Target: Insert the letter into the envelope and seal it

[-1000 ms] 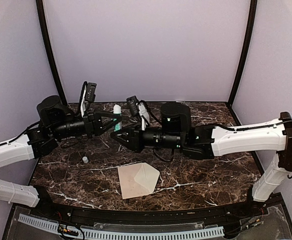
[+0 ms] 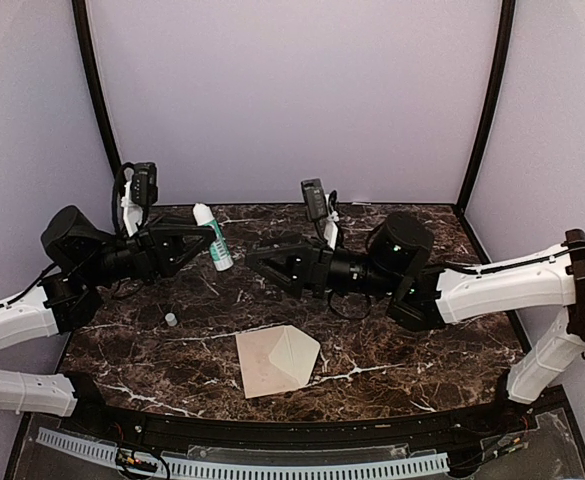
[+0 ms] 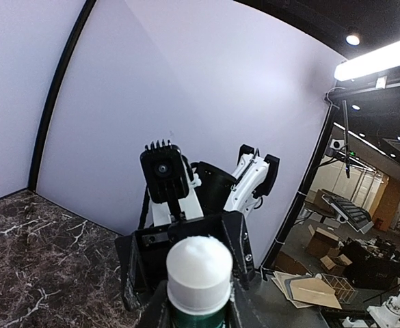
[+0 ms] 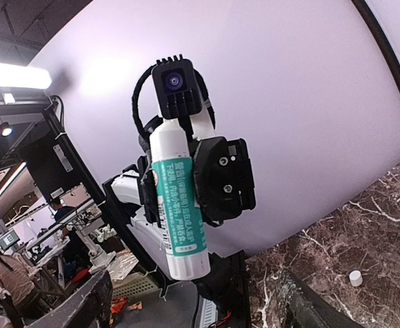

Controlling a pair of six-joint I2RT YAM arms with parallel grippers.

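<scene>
My left gripper (image 2: 204,238) is shut on a white and teal glue stick (image 2: 215,245), held upright but slightly tilted above the table; in the right wrist view its label (image 4: 179,205) faces me. My right gripper (image 2: 260,262) is just to the right of it, apart from the stick, open with nothing between its fingers. The pale envelope (image 2: 257,365), with its flap to the right, lies at the front middle of the table. No separate letter can be made out. A small white cap (image 2: 171,320) lies on the left part of the table.
The dark marble table (image 2: 422,370) is clear around the envelope and at the right. Pale walls stand at the back and sides, with a rail (image 2: 242,467) along the front edge.
My left gripper has moved left with the glue stick. My right gripper has moved right and away from the stick, which it was at earlier.
</scene>
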